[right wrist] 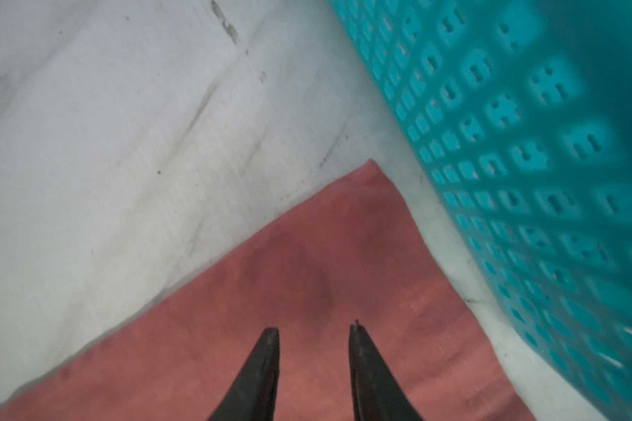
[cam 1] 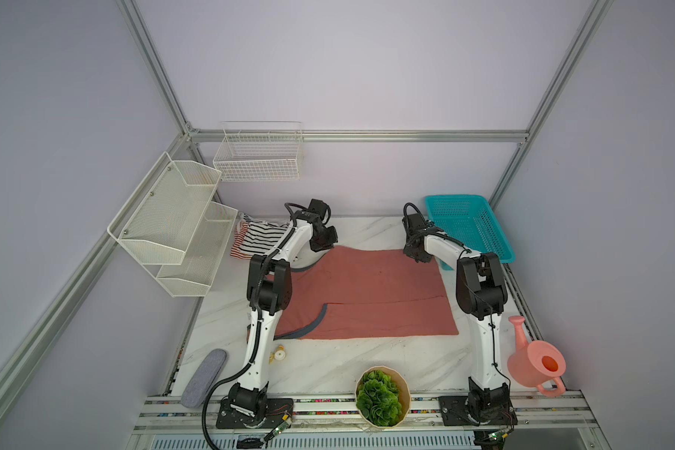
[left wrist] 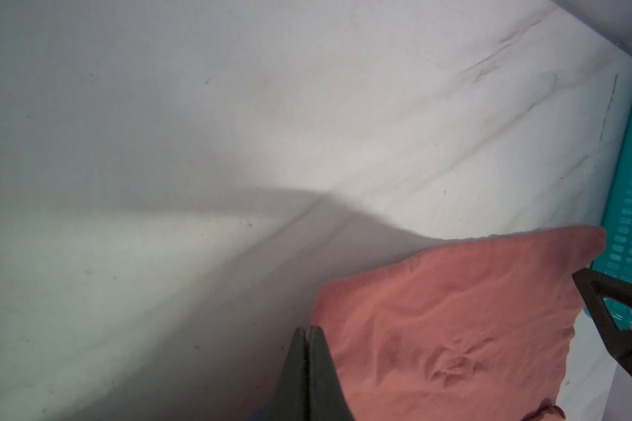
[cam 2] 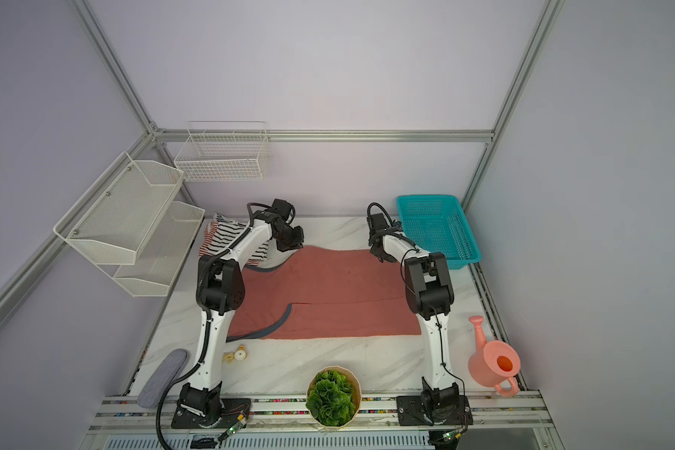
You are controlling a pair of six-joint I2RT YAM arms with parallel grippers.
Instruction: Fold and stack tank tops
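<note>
A red tank top [cam 1: 382,281] with dark grey trim is spread across the table, its lower part lying in a long fold. At its far left my left gripper is shut, with the fabric edge at its fingertips. In the left wrist view that edge rises off the table and casts a broad shadow. My right gripper is over the cloth near its far right corner, fingers apart and nothing between them. That corner lies flat. A striped garment [cam 1: 264,238] sits at the back left, partly hidden by the left arm.
A teal basket [cam 1: 468,225] stands close beside the right gripper. Wire shelves [cam 1: 172,217] are at left. A plant pot [cam 1: 382,397], a pink watering can [cam 1: 536,363] and a grey pad [cam 1: 202,377] line the front. Bare table lies behind the tank top.
</note>
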